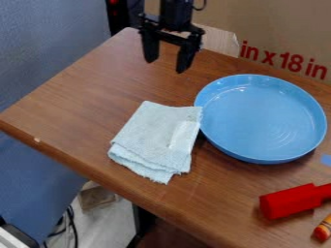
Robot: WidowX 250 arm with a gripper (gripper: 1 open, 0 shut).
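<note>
My black gripper (pixel 168 48) is raised over the back part of the wooden table, its two fingers spread open with nothing visible between them. In front of it lies a pale blue folded cloth (pixel 155 140) near the table's front left edge. A blue plate (pixel 261 119) sits to the cloth's right, nearly touching it.
A red object (pixel 291 201) and a small orange-striped item (pixel 323 229) lie at the front right. A cardboard box (pixel 269 39) stands behind the table (pixel 72 111). The table's back left is clear; floor and cables show beyond its left edge.
</note>
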